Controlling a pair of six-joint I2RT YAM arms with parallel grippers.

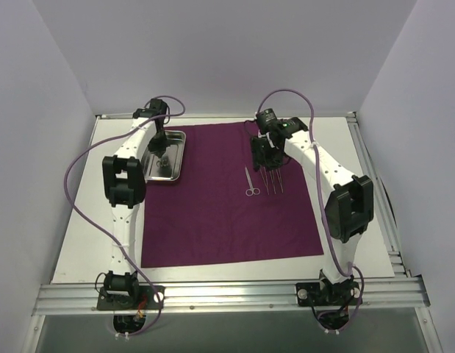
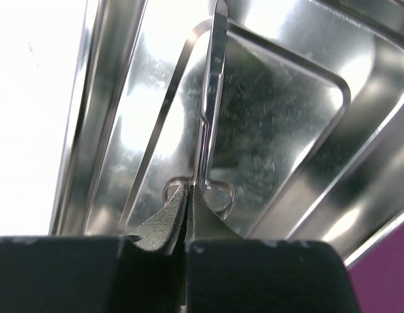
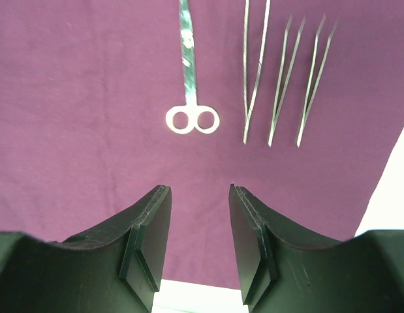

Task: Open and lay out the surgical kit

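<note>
In the left wrist view a steel instrument with finger rings (image 2: 211, 91) lies in the metal tray (image 2: 378, 72). My left gripper is shut at its ring end; whether anything is between the tips is hidden. On the purple cloth (image 1: 212, 228), scissors (image 3: 190, 104) lie beside several slim tweezers (image 3: 280, 85), laid roughly parallel. My right gripper hangs over the cloth below these in the right wrist view, its fingers apart with nothing between them.
The tray sits on the cloth's upper left. The lower half of the cloth is clear. White table shows around the cloth; grey walls stand behind and at both sides.
</note>
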